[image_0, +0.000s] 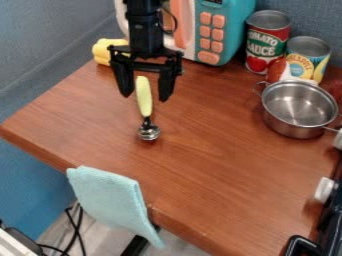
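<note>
My black gripper (144, 86) hangs over the wooden table, its two fingers open and spread either side of the upper end of a scoop (144, 105) with a pale yellow handle and a metal head. The scoop lies on the table, its head toward the front. Whether the fingers touch the handle I cannot tell.
A yellow object (104, 50) and a teal toy microwave (230, 35) stand at the back, cans (267, 42) and a steel pot (297, 108) at the right. A light cloth (111, 200) drapes the front-left edge. The table's middle (221, 150) is clear.
</note>
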